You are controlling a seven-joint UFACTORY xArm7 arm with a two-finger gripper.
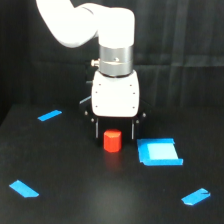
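A small red block rests on the black table, close to the middle of the view. My gripper points straight down over it, with its white hand covering part of the space above the block. Its two dark fingers stand apart, one to the left and one to the right of the block, with a gap showing on each side. The fingers are open. Against the dark background the exact fingertip height is hard to make out.
To the right of the block lies a white square edged with blue tape. Strips of blue tape mark the table at the back left, front left and front right. Otherwise the black surface looks clear.
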